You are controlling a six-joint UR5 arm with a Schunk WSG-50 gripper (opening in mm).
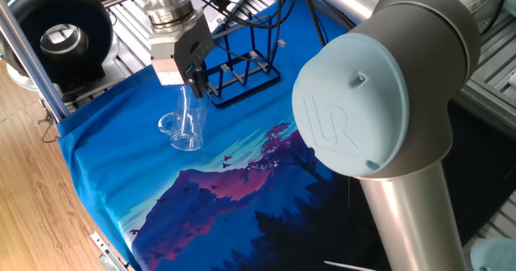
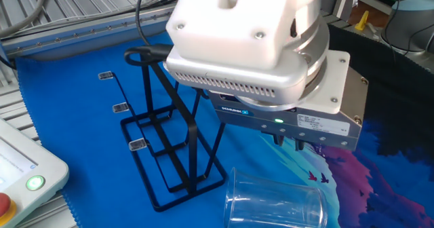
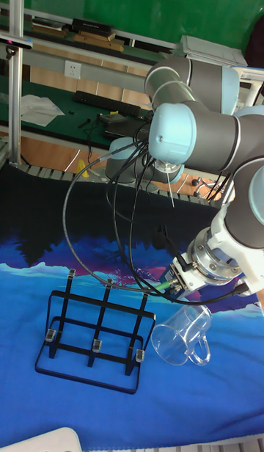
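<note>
A clear glass mug (image 1: 187,130) with a handle appears to lie on its side on the blue printed cloth, beside a black wire rack (image 1: 244,77). Above it hangs my gripper (image 2: 289,145), pointing downward, with two short dark fingers (image 2: 299,145) a little apart. In exterior view 2 a strip of cloth shows between the fingertips and the mug (image 2: 274,201). From exterior view 3, the mug (image 3: 183,334) sits just right of the rack (image 3: 97,326), its wide end toward the rack. How far the fingers stand open is unclear.
Black cables (image 3: 117,256) loop from the arm over the rack. A control panel with a red button (image 2: 3,204) stands at the cloth's edge. The printed part of the cloth (image 1: 234,206) is mostly bare, though the robot's own arm (image 1: 355,102) covers its right side.
</note>
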